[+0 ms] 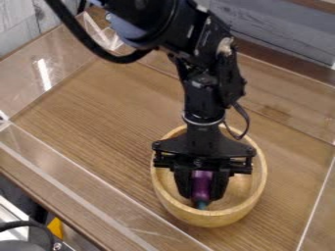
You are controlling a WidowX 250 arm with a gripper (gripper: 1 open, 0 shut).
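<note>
The black gripper [202,176] hangs low over a pale wooden bowl [241,210] at the lower right. Its fingers reach down inside the bowl on either side of a purple object [202,187] with a teal lower tip. Whether the fingers are pressed on that object is hard to make out.
Bare wooden floor of the tray lies to the left and right of the bowl. Clear plastic walls edge the left side and front, and a wall runs along the back. A dark cable curls at the bottom left.
</note>
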